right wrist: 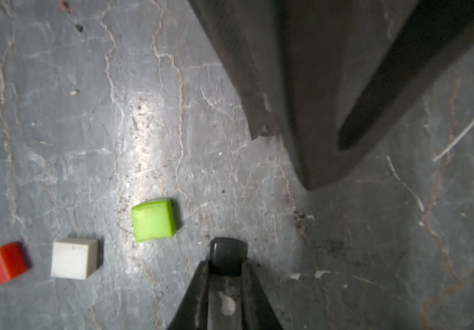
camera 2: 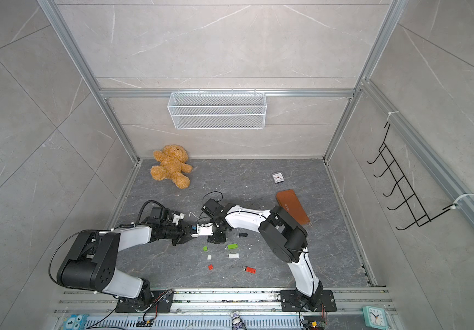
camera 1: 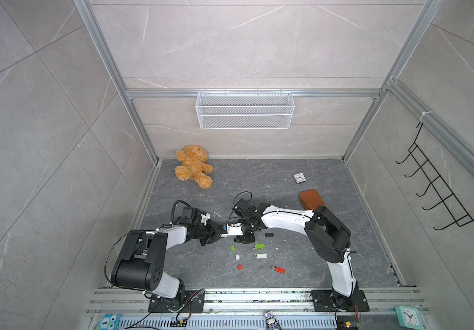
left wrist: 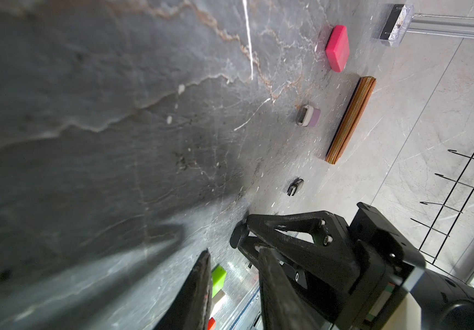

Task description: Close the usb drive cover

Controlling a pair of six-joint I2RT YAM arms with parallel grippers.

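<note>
The black cover [right wrist: 228,254] is pinched between the fingertips of my right gripper, low over the table. My left gripper has its fingers apart with nothing between them. In the right wrist view its dark fingers [right wrist: 308,110] loom at the top, apart from the cover. A black usb drive [left wrist: 295,187] with a metal plug end lies on the table beyond the right gripper; from above, this drive [camera 1: 269,234] is right of the right gripper's fingers.
Loose green [right wrist: 153,220], white [right wrist: 74,258] and red [right wrist: 0,265] caps lie nearby. Green [camera 1: 259,245], white [camera 1: 261,255] and red [camera 1: 278,269] drives lie in front of the right arm. A brown wallet [camera 1: 310,199] and teddy bear [camera 1: 194,166] are farther back.
</note>
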